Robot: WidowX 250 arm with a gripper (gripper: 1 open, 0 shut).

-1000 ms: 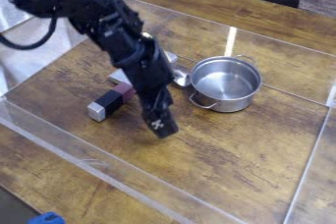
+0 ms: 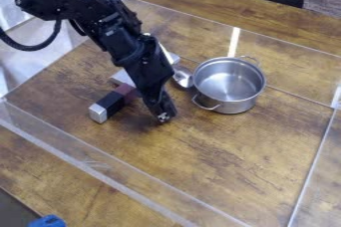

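My black gripper [image 2: 160, 113] is low over the wooden table, its tip down near the surface just left of a steel pot [image 2: 229, 84] with wire handles. It looks shut; nothing clear shows between its fingers. A dark block with a pale end [image 2: 110, 108] lies to the gripper's left, and a white object [image 2: 181, 78] sits partly behind the arm, beside the pot. What lies directly under the arm is hidden.
The wooden table [image 2: 213, 171] is clear in front and to the right. A blue object [image 2: 47, 221] is at the bottom left corner, beyond the table's edge.
Since a second ago my gripper has moved slightly back and left, toward the dark block. The pot and the block look unmoved.
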